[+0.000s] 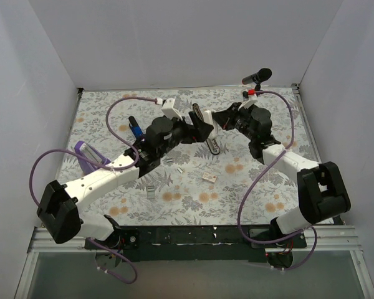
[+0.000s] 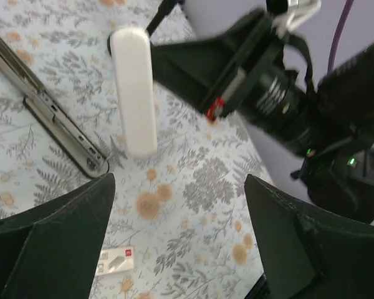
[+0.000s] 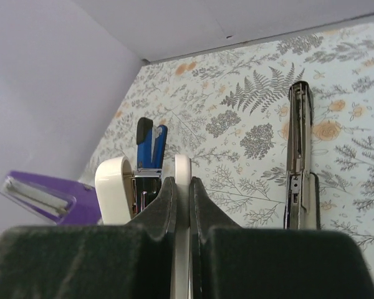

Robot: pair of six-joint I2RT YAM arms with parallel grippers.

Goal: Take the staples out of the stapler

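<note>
A white stapler part stands upright in front of my right gripper (image 1: pixel 217 117), which is shut on it; in the right wrist view the white piece (image 3: pixel 112 190) shows above the fingertips. My left gripper (image 1: pixel 197 128) is open just left of it, its fingers framing the white piece in the left wrist view. A dark-and-silver stapler (image 3: pixel 298 156) lies on the patterned mat behind them, to the right in the right wrist view.
A blue stapler (image 1: pixel 135 128) and a purple object (image 1: pixel 93 156) lie at the left. A small box (image 1: pixel 209 177) lies below the grippers, with small pieces nearby. A black stand is at the back right.
</note>
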